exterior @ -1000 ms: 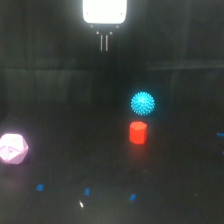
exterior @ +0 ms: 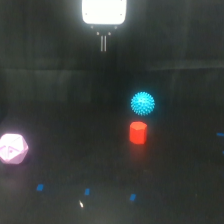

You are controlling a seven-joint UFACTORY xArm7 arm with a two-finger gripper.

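Note:
The gripper [exterior: 103,42] hangs at the top centre of the view, below a white housing [exterior: 103,11], with two thin fingers pointing down and nothing visible between them. Below it and to the right is a cyan spiky ball [exterior: 142,103] on the dark floor. A red block [exterior: 138,133] stands just in front of the ball. A pink-white faceted ball [exterior: 13,149] rests at the far left. The gripper is well above and apart from all three objects.
Several small blue marks [exterior: 87,191] are on the dark floor in the foreground and at the right edge. The floor between the pink ball and the red block is clear.
The gripper has shifted very slightly, and its fingers appear a little closer together. The objects have not moved.

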